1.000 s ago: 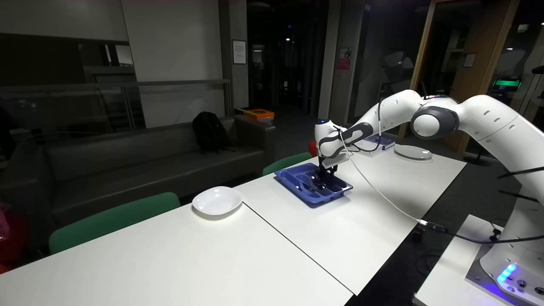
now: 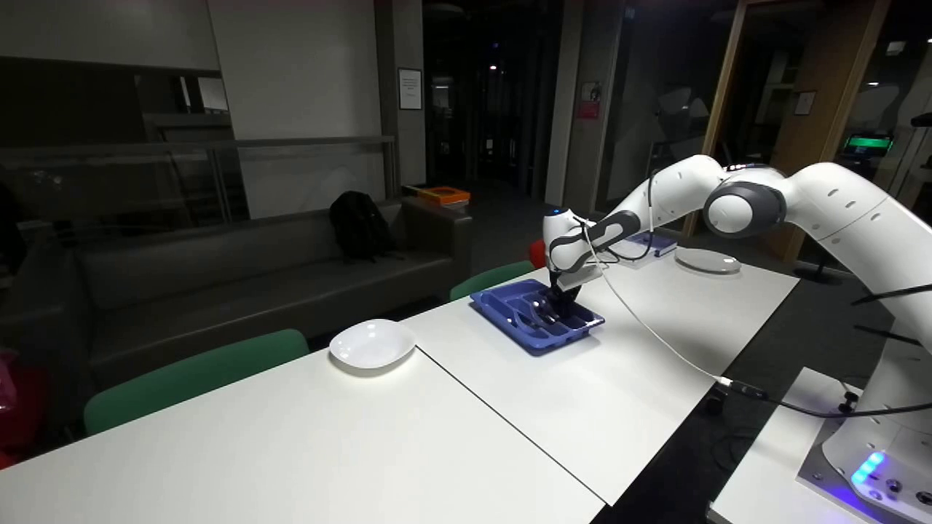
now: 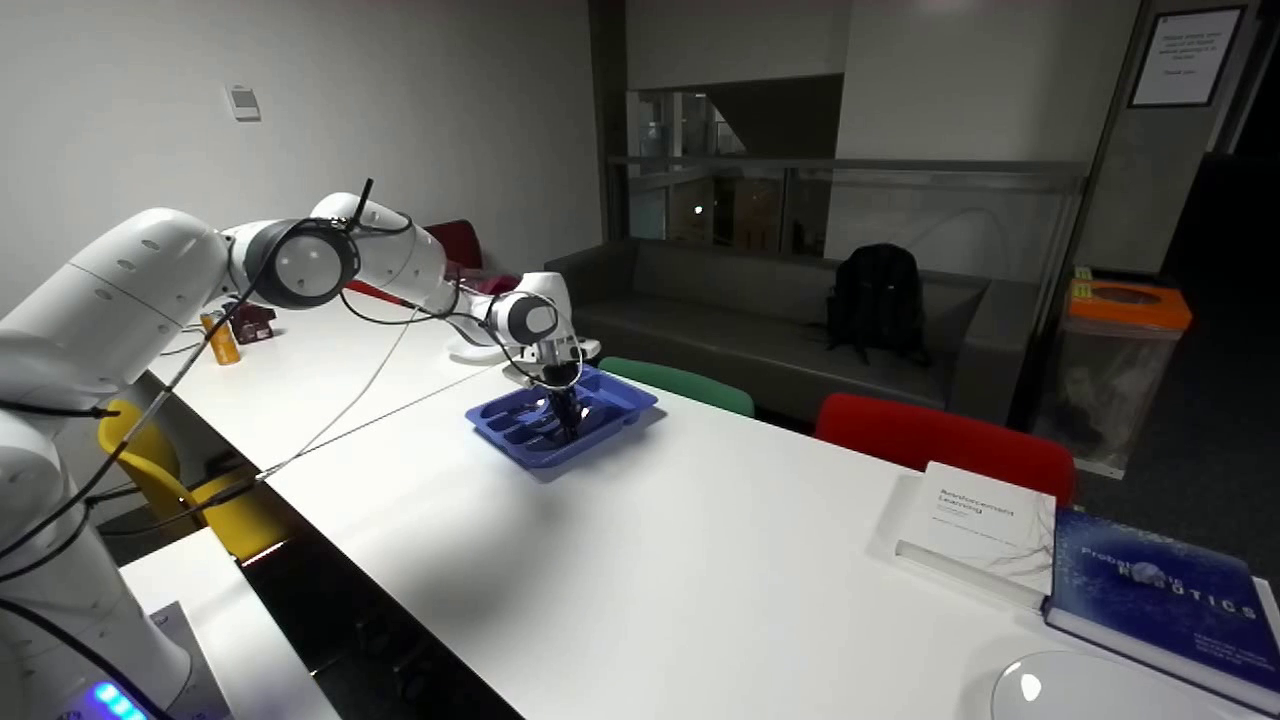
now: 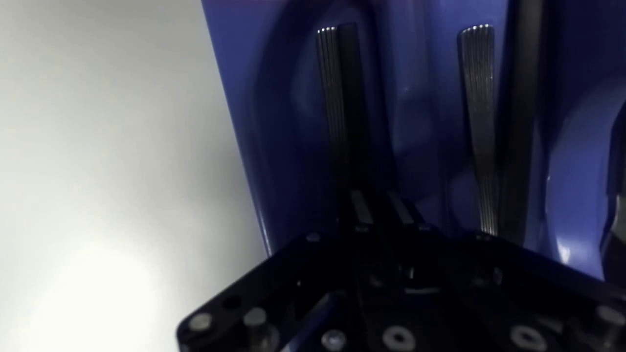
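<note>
A blue cutlery tray [image 2: 504,324] rests on the white table, with my gripper low over its compartments. The fingers [image 4: 362,206] stand close together with a narrow dark gap between them. In the wrist view, a ridged metal handle [image 4: 330,76] lies in the compartment at the tray's left side, running down toward the fingertips. Its lower end is lost in shadow, and whether it is between the fingers cannot be seen. Another ridged handle [image 4: 479,88] lies in the compartment to the right, apart from the fingers.
A white bowl [image 2: 373,344] stands on the table to the left of the tray in exterior view 1. A grey plate [image 2: 708,260] and two books, one white [image 3: 978,528] and one blue [image 3: 1164,600], lie at the other end. Much of the tabletop is clear.
My gripper's fingers showed clearly apart earlier and now appear close together. The wrist has shifted slightly right and down in exterior view 1; the tray looks unmoved.
</note>
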